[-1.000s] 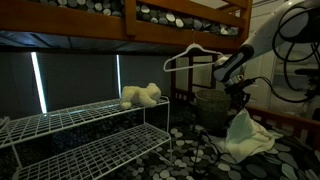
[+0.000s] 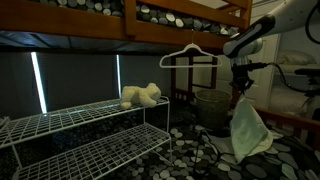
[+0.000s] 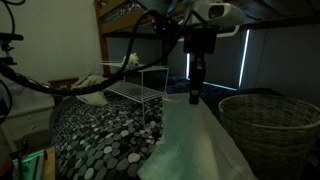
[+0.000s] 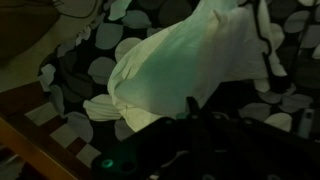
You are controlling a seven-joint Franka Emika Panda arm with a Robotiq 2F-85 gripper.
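Note:
A pale white-green cloth (image 2: pixel 247 130) rises from the dotted bedding to a peak at my gripper (image 2: pixel 241 93). In exterior view 2 the same cloth (image 3: pixel 195 140) hangs in a broad tent shape from the gripper (image 3: pixel 195 94), which is shut on its top. The cloth's lower part spreads over the bedding. From the wrist, the cloth (image 4: pixel 165 72) stretches away from the dark fingertips; the exact pinch between them is too dark to make out.
A wicker basket (image 2: pixel 212 106) stands beside the cloth. A white hanger (image 2: pixel 191 56) hangs above it from the wooden rail. To the left, a white wire rack (image 2: pixel 90 155) carries a cream plush toy (image 2: pixel 140 96) on top.
My gripper has risen from low over the bedding, drawing the cloth up into a taller peak. About a second ago the cloth lay lower. Rack, toy and basket look unmoved, but the hanger has swung level.

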